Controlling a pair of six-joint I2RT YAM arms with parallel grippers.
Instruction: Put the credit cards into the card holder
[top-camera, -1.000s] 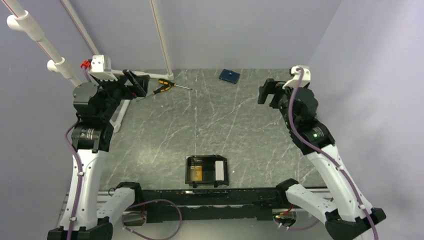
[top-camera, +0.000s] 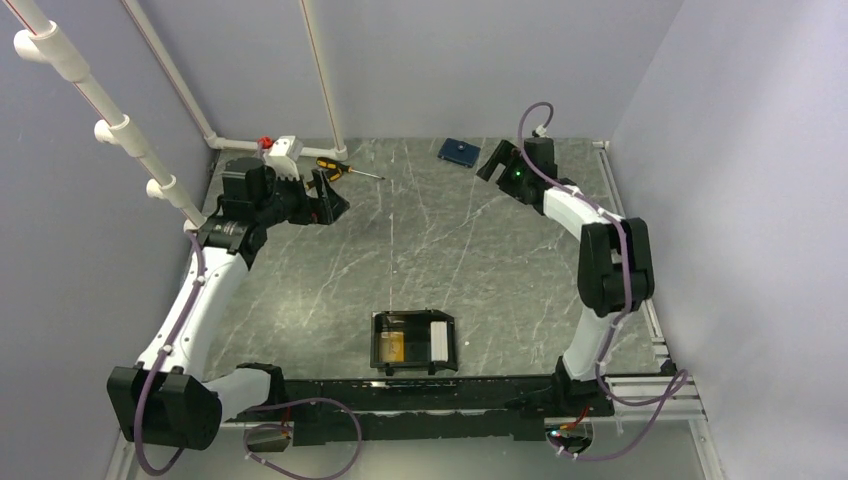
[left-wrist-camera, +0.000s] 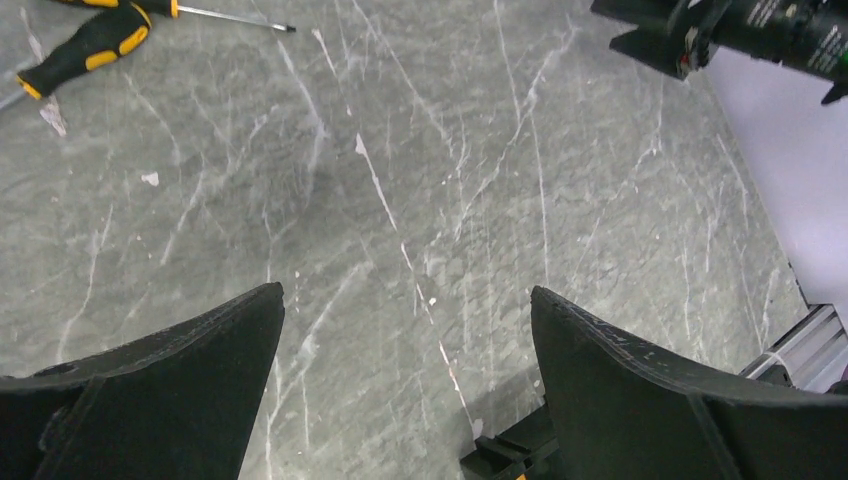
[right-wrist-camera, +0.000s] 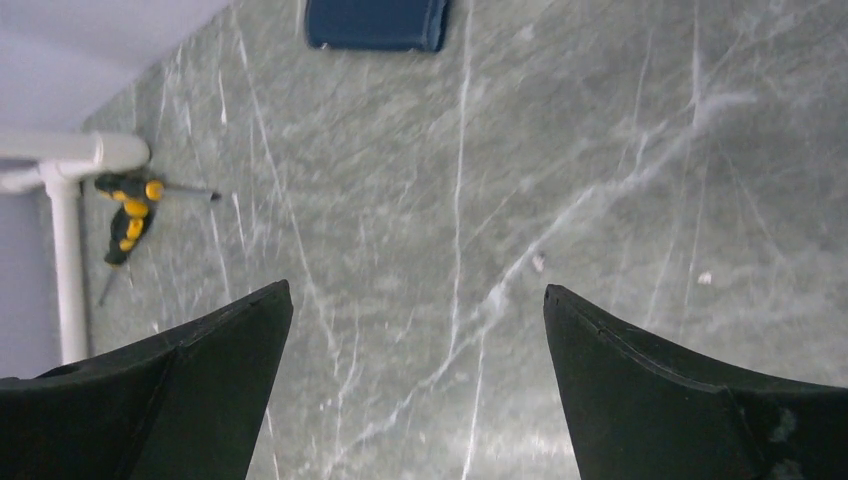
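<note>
A flat dark blue case, seemingly the card holder, lies on the table's back edge; the right wrist view cuts off the top of this blue case. Near the front edge, a black tray holds a gold card and a white card. My right gripper, with its fingers wide apart and nothing between them, is just right of the blue case. At the back left, my left gripper is also open and empty, above bare table.
Screwdrivers with black and yellow handles lie beside the left gripper. White pipes rise at the back left, and walls close in the sides. Mid-table is clear between case and tray.
The right gripper has swung left, close to the blue case. My left gripper has shifted right and a little toward the front. Case, tray and cards are unmoved.
</note>
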